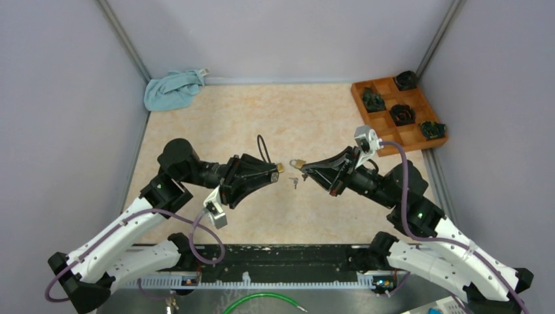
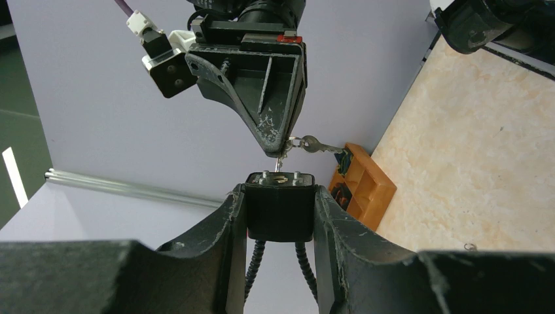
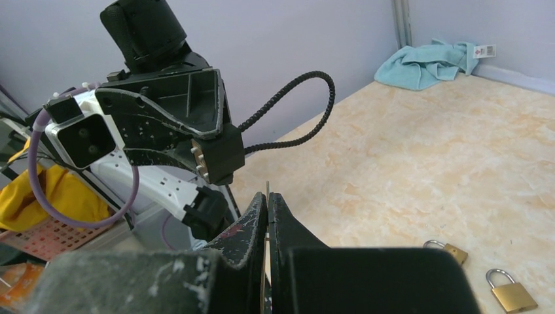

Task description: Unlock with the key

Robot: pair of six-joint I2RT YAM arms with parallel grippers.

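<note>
A black lock (image 2: pixel 280 208) with a dark cable shackle (image 3: pixel 321 108) sits between the fingers of my left gripper, which is shut on it. Its keyed face is turned toward my right gripper (image 1: pixel 305 170), apart from it in the top view. The right gripper's fingers are closed on a thin key (image 2: pixel 278 165); the blade juts out past the fingertips, while a ring and a second key (image 2: pixel 321 145) dangle at its side. In the left wrist view the blade appears just above the lock's face; contact cannot be told.
Two brass padlocks (image 3: pixel 514 297) and some loose keys (image 1: pixel 294 182) lie on the table below the grippers. A wooden tray (image 1: pixel 385 122) with dark plants stands back right, a blue cloth (image 1: pixel 173 90) back left. The rear middle of the table is bare.
</note>
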